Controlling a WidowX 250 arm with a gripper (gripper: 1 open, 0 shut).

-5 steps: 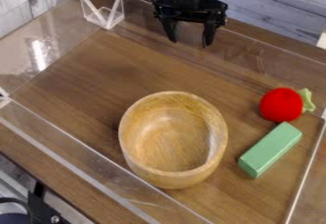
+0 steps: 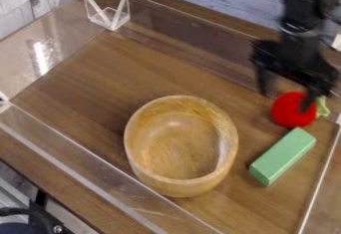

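Observation:
My gripper, dark and motion-blurred, hangs at the right of the camera view, its fingers apart, just above and behind a red tomato-like object with a green top. Below that lies a pale green block. A large wooden bowl stands left of the block, empty.
Clear walls edge the wooden table. The left and middle of the table behind the bowl are bare. A small clear bracket sits at the back left.
My gripper has moved from the back middle rightward and toward the front, to the red object. The bowl, block and red object appear unmoved.

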